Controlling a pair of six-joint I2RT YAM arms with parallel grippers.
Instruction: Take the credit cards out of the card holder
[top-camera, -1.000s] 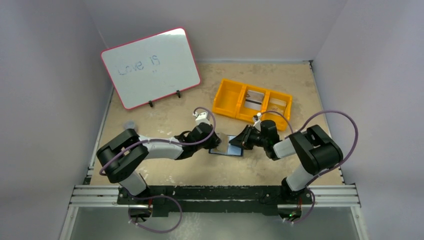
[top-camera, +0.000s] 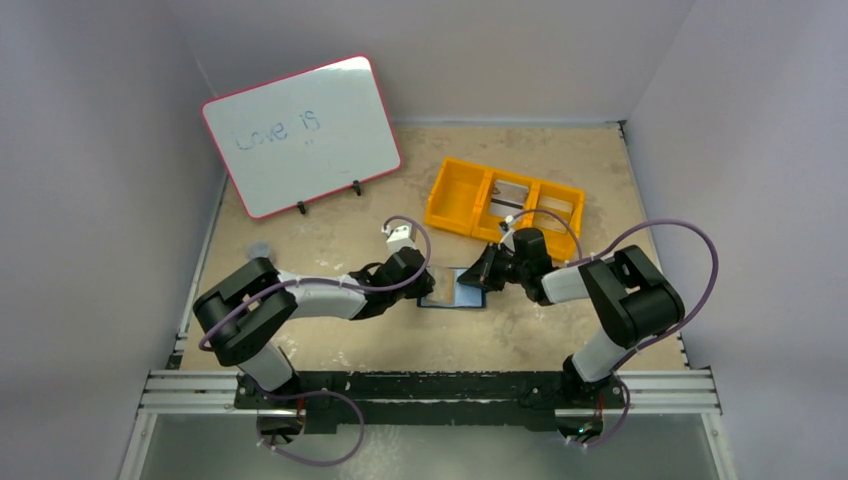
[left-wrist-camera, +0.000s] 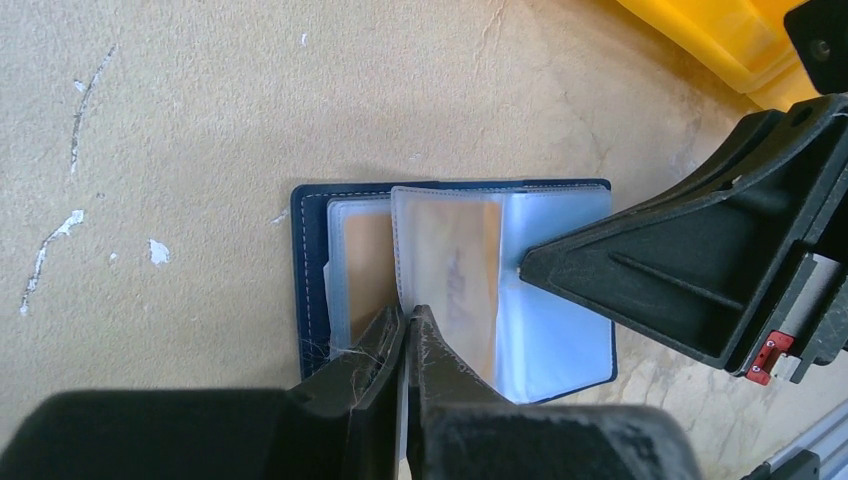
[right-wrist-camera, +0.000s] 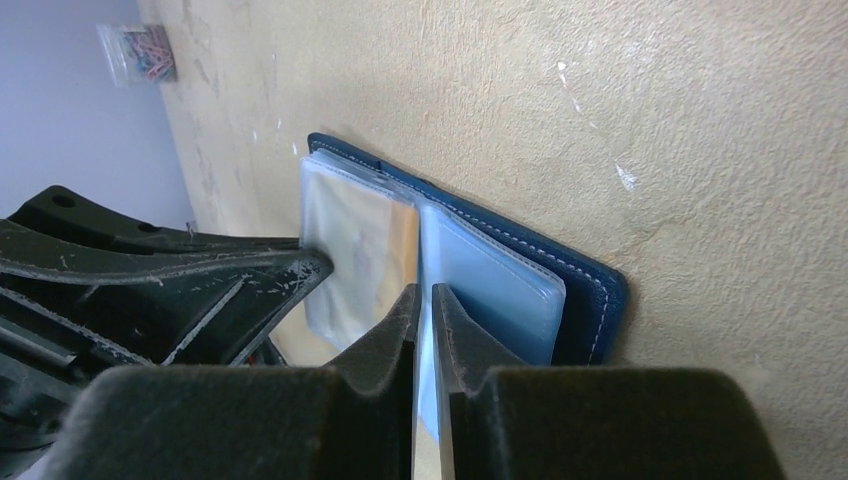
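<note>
The card holder (top-camera: 450, 302) lies open on the table between both grippers, dark blue cover with translucent sleeves (left-wrist-camera: 450, 240), one showing a beige insert. In the left wrist view my left gripper is shut at the left sleeves' edge; whether it pinches a sleeve is unclear. My right gripper has its fingertips close together over the pale blue inner side, with a very narrow gap; from the left wrist view it reaches in from the right.
A yellow three-compartment tray (top-camera: 455, 190) with cards in it stands behind the holder. A whiteboard (top-camera: 300, 140) is at the back left, a small clear container (right-wrist-camera: 140, 55) at the left. Bare table lies around the holder.
The right gripper has moved slightly toward the back of the table. The left gripper has stayed nearly still at the holder.
</note>
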